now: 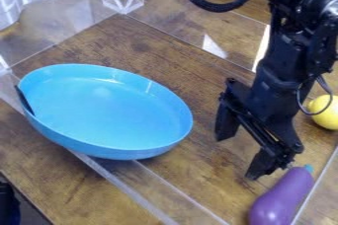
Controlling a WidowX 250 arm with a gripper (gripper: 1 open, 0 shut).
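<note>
The black gripper hangs low over the wooden board, right of the blue oval pan, with its fingers apart and nothing visible between them. A purple eggplant lies at the lower right, just below the gripper. A yellow lemon-like fruit is at the right edge, partly hidden behind the gripper.
Clear plastic walls and strips border the wooden board at the top left and along the bottom. A white cloth shows at the top left corner. Bare wood lies above the pan.
</note>
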